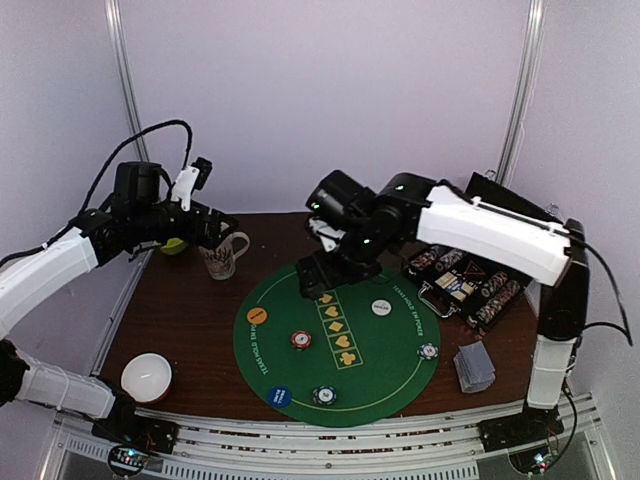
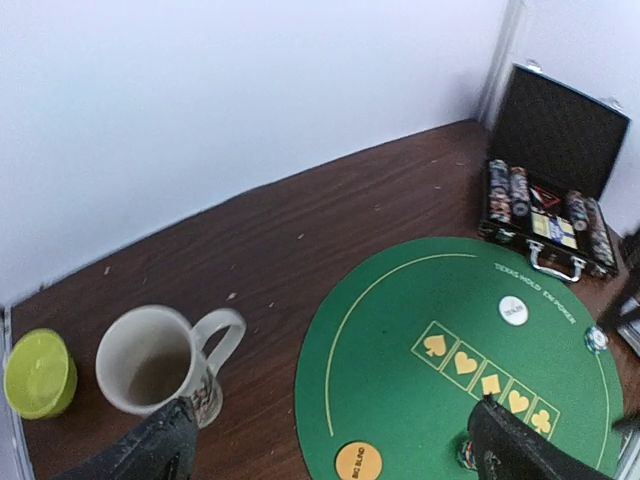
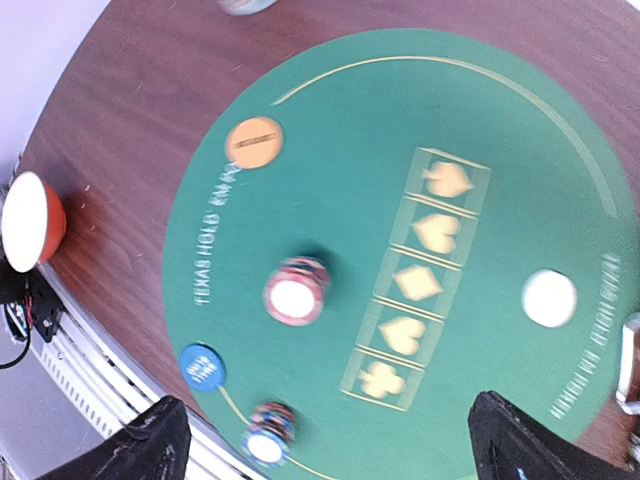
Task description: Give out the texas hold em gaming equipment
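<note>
The green poker mat (image 1: 390, 370) holds a red chip stack (image 1: 301, 340), a dark chip stack (image 1: 324, 395), a pale stack (image 1: 428, 351) at the right, and orange (image 1: 257, 316), blue (image 1: 279, 396) and white (image 1: 381, 308) markers. My right gripper hangs open above the mat, blurred in the top view, nothing between its fingers. My left gripper is open and empty, raised near the mug. An open chip case (image 1: 464, 280) stands back right, partly hidden by my right arm. A card deck (image 1: 474, 366) lies right of the mat.
The white mug (image 2: 140, 360) and a yellow-green cup (image 2: 40, 375) stand at the left back. A white bowl (image 1: 146, 378) sits front left. The bare wooden table (image 2: 260, 260) has free room behind the mat.
</note>
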